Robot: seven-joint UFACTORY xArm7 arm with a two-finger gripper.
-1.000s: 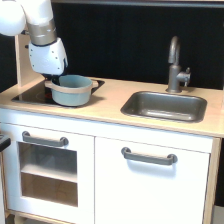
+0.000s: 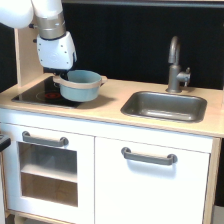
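Observation:
A blue-grey pot (image 2: 84,90) with beige side handles is at the right part of the black stove top (image 2: 40,93), beside the bare wooden counter. Whether its base touches the surface is hard to tell. My gripper (image 2: 64,75) reaches down from the upper left, its dark fingers at the pot's left rim. The gap between the fingers is too small and dark to read, so a hold on the pot cannot be made out.
To the right, a grey sink (image 2: 165,105) with a dark faucet (image 2: 177,68) is set into the wooden counter (image 2: 118,92). Below are an oven-like compartment (image 2: 48,165) and a white cabinet door (image 2: 140,185). The counter between stove and sink is clear.
The pot has shifted right and a little toward the back. My gripper has moved the same way, staying at the pot's left rim.

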